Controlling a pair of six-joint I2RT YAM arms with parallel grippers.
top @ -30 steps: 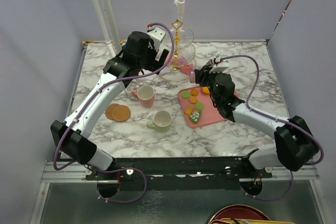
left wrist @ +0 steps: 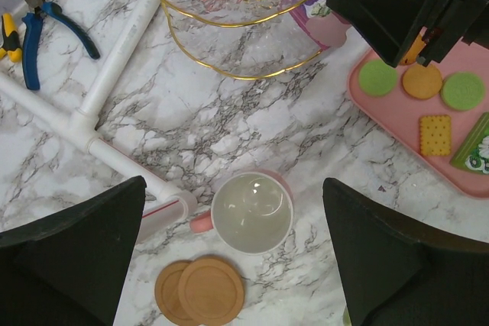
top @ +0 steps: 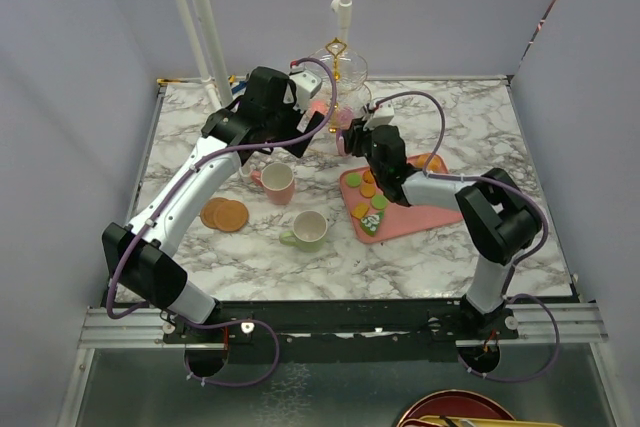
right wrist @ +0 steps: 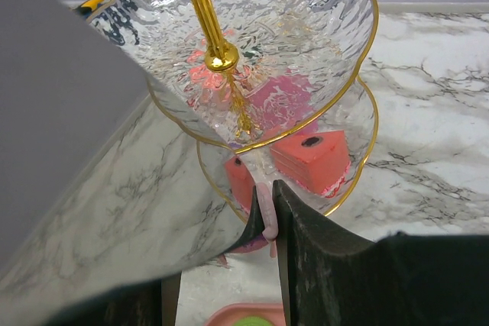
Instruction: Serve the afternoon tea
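Observation:
The gold-rimmed tiered stand (top: 336, 72) is at the back, with pink cakes (right wrist: 309, 158) on a lower tier. My right gripper (top: 356, 142) is beside it, shut on a pink item (right wrist: 266, 208), partly hidden by the fingers. My left gripper is open, high over the pink cup (left wrist: 252, 211). The pink tray (top: 430, 227) holds round biscuits, square biscuits and a green piece (top: 371, 222). A green cup (top: 310, 230) stands at the front.
Wooden coasters (top: 231, 215) lie at left. Pliers (left wrist: 32, 43) and white pipes (left wrist: 122, 162) are at back left. Bare marble surrounds the cups and the tray's front.
My right gripper has moved left with the pink item, toward the stand. The left arm has barely moved.

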